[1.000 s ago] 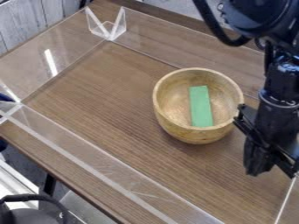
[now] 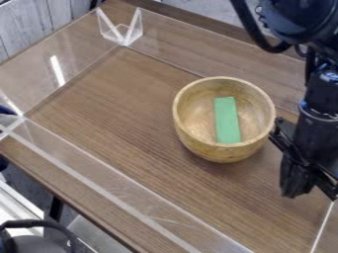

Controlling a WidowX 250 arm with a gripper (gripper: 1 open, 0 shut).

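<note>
A tan round bowl [image 2: 195,115] sits right of the middle of the wooden surface, with a green rectangular block [image 2: 226,119] lying inside it. My black gripper [image 2: 291,190] is low at the right, just beside and in front of the bowl. It appears shut, with nothing visible between its fingers, though its tips are dark and small in this view.
The wooden tabletop [image 2: 106,99] is clear to the left and front of the bowl. A clear plastic piece [image 2: 122,28] stands at the back left. Black cables and a dark fixture [image 2: 27,237] sit at the front left edge.
My gripper has shifted very slightly to the right over the last second. The bowl and the green block have not moved.
</note>
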